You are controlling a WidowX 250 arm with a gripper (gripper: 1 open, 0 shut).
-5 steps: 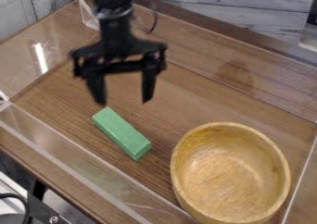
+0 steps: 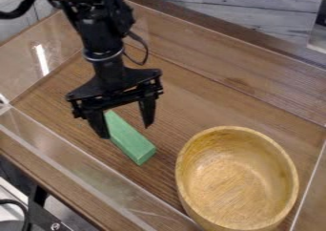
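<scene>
The black gripper (image 2: 122,116) is open and hangs low over a green rectangular block (image 2: 130,139), which lies diagonally on the wooden table. Its fingers are spread on either side of the block's upper end, which is partly hidden beneath the gripper. The lower end of the block shows clearly.
A large yellow round bowl (image 2: 235,182) sits at the lower right, near the block. The back and middle right of the wooden table (image 2: 230,77) are clear. A pale edge runs along the lower left, with dark cables beyond it.
The arm has come forward and down from the back of the table to over the green block, shifting slightly left. The block and bowl look unmoved.
</scene>
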